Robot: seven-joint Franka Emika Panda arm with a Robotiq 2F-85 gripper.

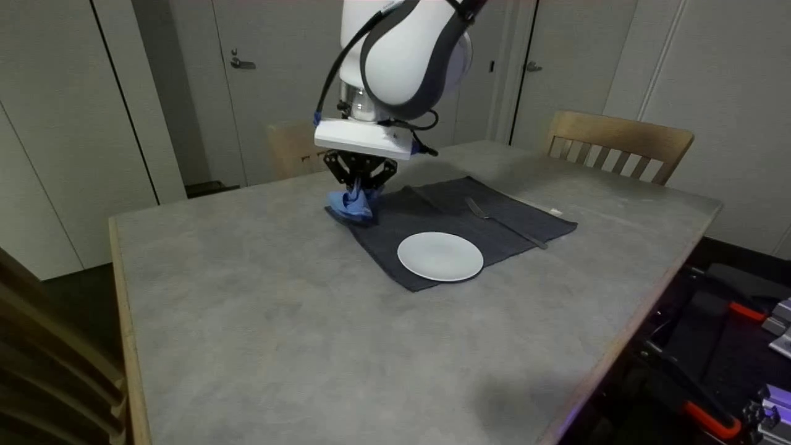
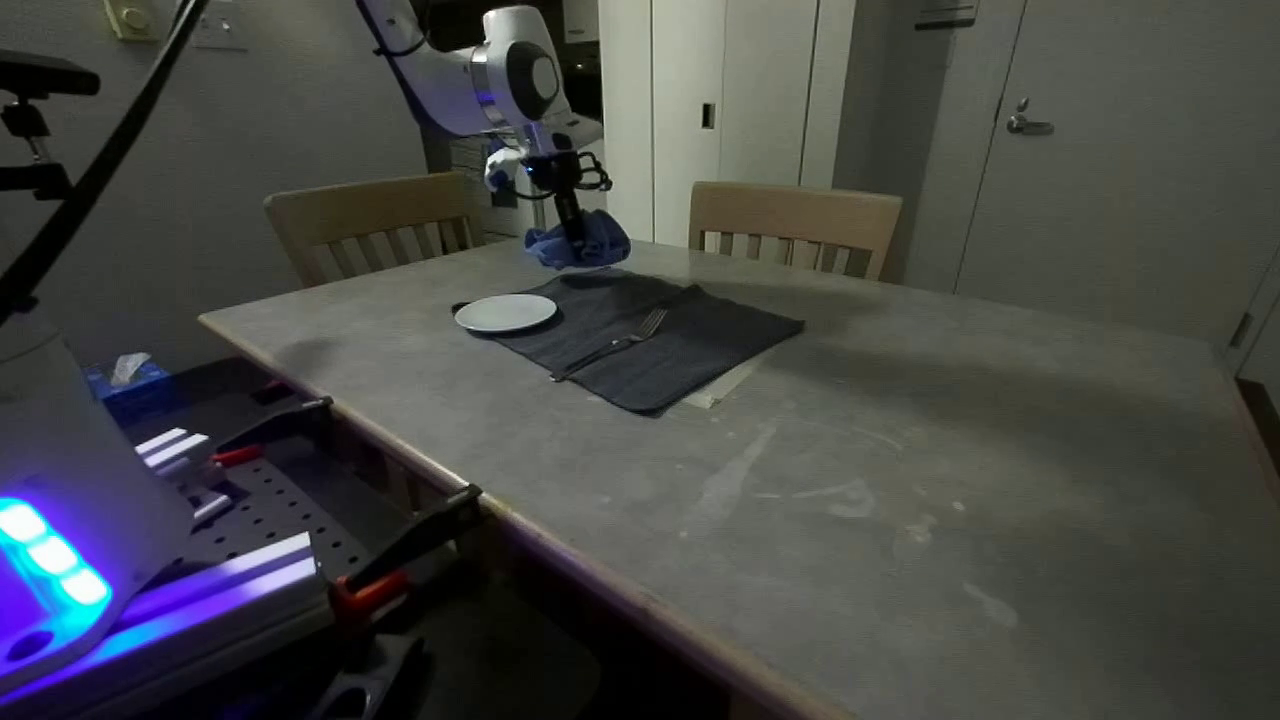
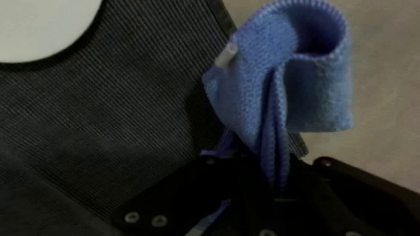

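Observation:
A bunched blue cloth (image 3: 252, 78) is pinched by my gripper (image 1: 363, 182), which is shut on it. In the wrist view its folds rise from between the dark fingers and a loop flops to the right. Beneath it lies the edge of a dark grey placemat (image 1: 474, 215) spread on the table. From exterior view 2 the cloth (image 2: 588, 240) appears at the far side of the mat; whether it touches the mat is hard to tell. A white plate (image 1: 440, 256) rests on the mat's near corner, and a fork (image 1: 504, 224) lies across the mat.
Bare grey table (image 1: 282, 311) stretches left of and in front of the mat. Wooden chairs (image 1: 619, 144) stand around the table. Clamps (image 2: 408, 540) grip the table's edge near the robot's base.

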